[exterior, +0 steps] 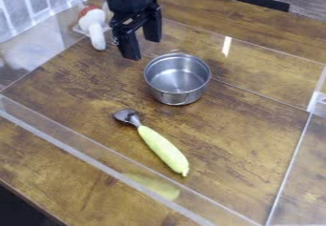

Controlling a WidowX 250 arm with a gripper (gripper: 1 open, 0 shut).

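Note:
My dark gripper (135,46) hangs at the upper middle, open, with nothing seen between its fingers, just up and left of a steel pot (177,78). A white mushroom-shaped object (93,28) lies at its left. In the lower middle a metal scoop with a thick pale yellow-green handle (163,148) lies diagonally.
The wooden tabletop (242,134) is mostly clear on the right and lower left. Transparent panels or edges run along the sides, and a dark strip (268,1) is at the back right.

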